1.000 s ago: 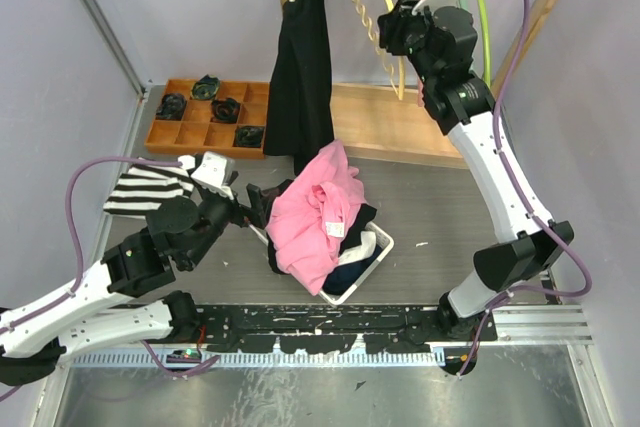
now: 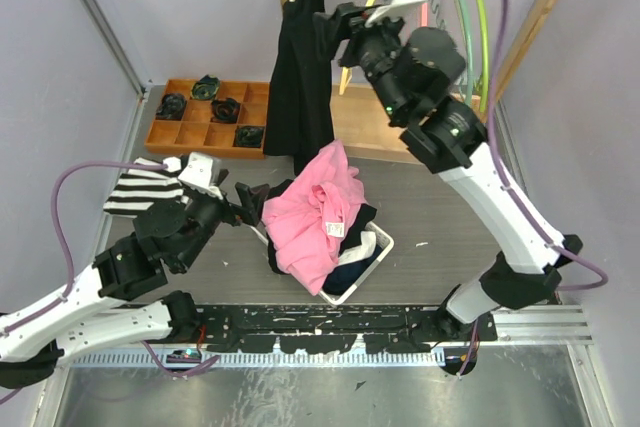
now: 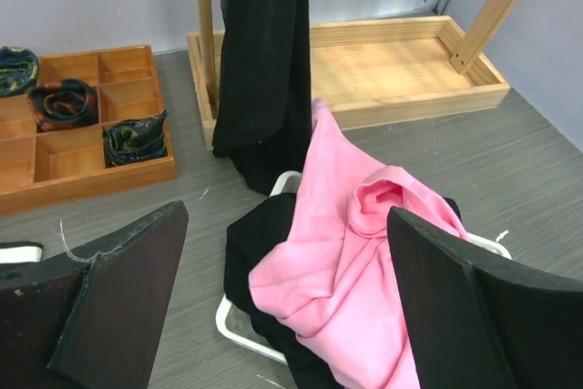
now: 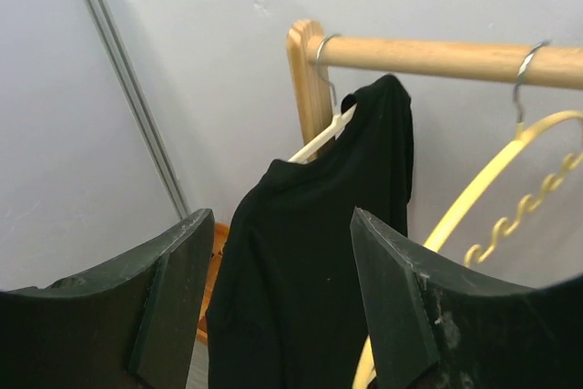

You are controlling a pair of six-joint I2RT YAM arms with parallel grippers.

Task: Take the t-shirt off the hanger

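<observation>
A black t-shirt [image 2: 301, 57] hangs from the left end of the rack; in the right wrist view its cream hanger [image 4: 323, 136] shows at one shoulder of the shirt [image 4: 310, 234]. My right gripper [image 2: 338, 35] is up near the rail, open, just right of the shirt and apart from it. The yellow hanger [image 4: 474, 184] crosses close by its right finger. My left gripper [image 2: 254, 203] stands open and empty, low beside the pile of clothes. From the left wrist view, the shirt's lower part [image 3: 261, 52] reaches down behind that pile.
A white basket [image 2: 362, 285] holds a pink garment [image 2: 312, 217] over dark clothes. The wooden organizer [image 2: 188, 134] with rolled cloths is at back left, a striped cloth [image 2: 135, 190] before it. Pink and green hangers [image 2: 484, 37] hang at right. The floor right of the basket is free.
My right arm has swung left and lower toward the black shirt, passing in front of the yellow hanger, which has shifted. The left arm has drawn back slightly to the left.
</observation>
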